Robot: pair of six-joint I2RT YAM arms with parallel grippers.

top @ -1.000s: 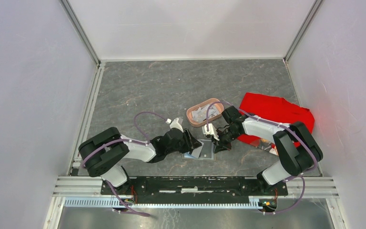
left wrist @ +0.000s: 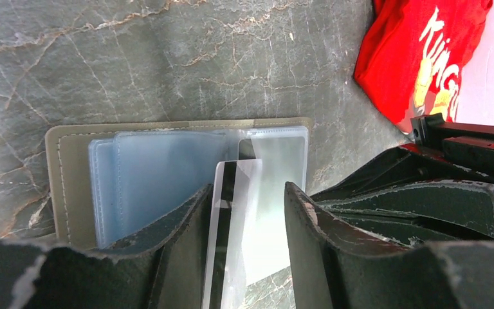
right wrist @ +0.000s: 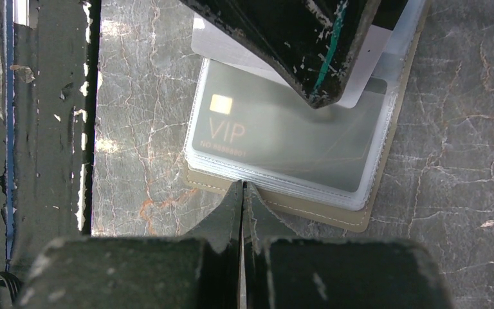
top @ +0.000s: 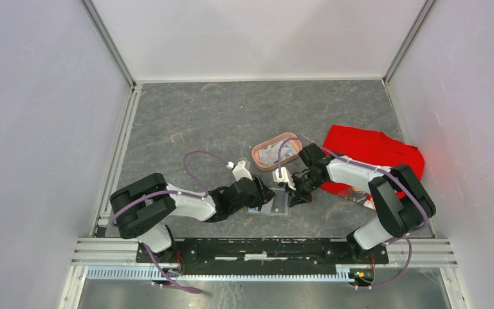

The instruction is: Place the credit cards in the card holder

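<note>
An open card holder (right wrist: 276, 201) with clear sleeves lies flat near the front of the table. A grey VIP card (right wrist: 283, 138) shows through one sleeve. Above it, a pale card with a black stripe lies tilted, partly hidden in the right wrist view by a left finger (right wrist: 325, 71). My left gripper is open over the holder, its fingers on either side of the striped card; whether they touch it I cannot tell. At the holder's edge, my right gripper is shut, with nothing visible between its tips.
Behind the grippers stands a pink tray (top: 255, 159) with several cards. A red bag (top: 366, 148) lies at the right, partly under the right arm. The table's back and left are clear.
The left arm and gripper have shifted slightly to the right over the holder. My right arm stays where it was, and the tray has not moved.
</note>
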